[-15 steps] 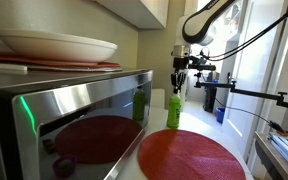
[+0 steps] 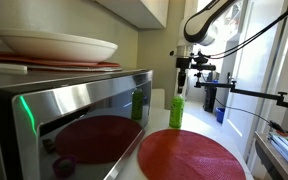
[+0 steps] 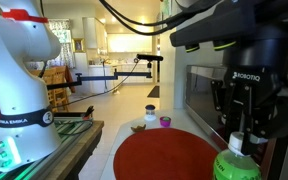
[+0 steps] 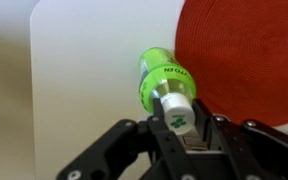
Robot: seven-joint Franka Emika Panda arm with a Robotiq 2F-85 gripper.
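A green bottle (image 2: 177, 112) with a white cap (image 4: 180, 121) is upright just past the far edge of the red round mat (image 2: 189, 157). My gripper (image 2: 180, 91) is above it, shut on the bottle's capped top. In the wrist view the cap sits between the dark fingers, with the green body (image 4: 159, 70) reaching beyond them. Exterior view 2 has the bottle (image 3: 235, 168) low at the right under the gripper, its lower part cut off by the frame. Whether its base touches the counter cannot be told.
A metal-framed box (image 2: 59, 98) with a glossy front runs along the left, bearing a white bowl (image 2: 59, 47). Small jars (image 3: 150, 111) stand past the mat (image 3: 159, 155). The mat is bare, and white counter (image 4: 84, 80) lies open beside the bottle.
The gripper and the bottle have shifted together slightly to the right in exterior view 1. The mat and the box have stayed put.
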